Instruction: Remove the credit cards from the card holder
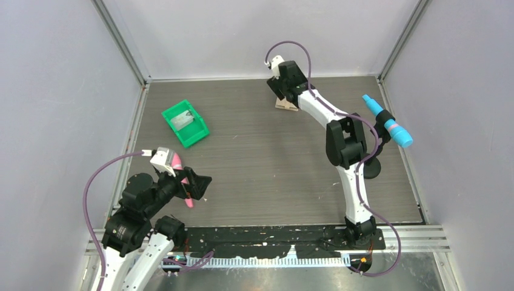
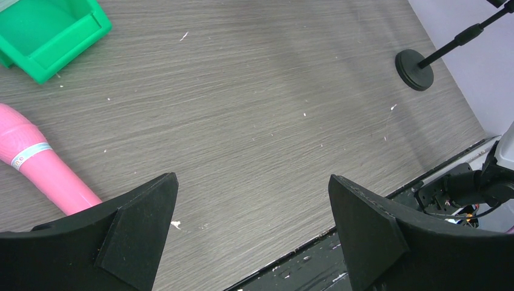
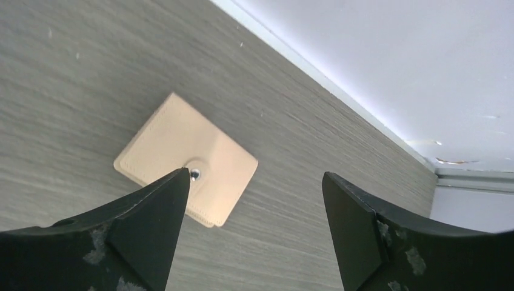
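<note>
A closed, beige card holder (image 3: 176, 145) with a snap button lies flat on the table in the right wrist view. From above, only its near part (image 1: 286, 105) shows beneath the right arm. My right gripper stands open above it, apart from it, with the holder toward the left finger, which covers part of its edge. No cards can be seen. At the near left, my left gripper is open over bare table, nothing between its fingers.
A green tray (image 1: 201, 134) with a pale packet (image 1: 182, 120) stands at the left. A pink object (image 2: 63, 179) lies near the left gripper. On the right, a stand holds a blue cylinder (image 1: 397, 132). Walls border the table; its middle is clear.
</note>
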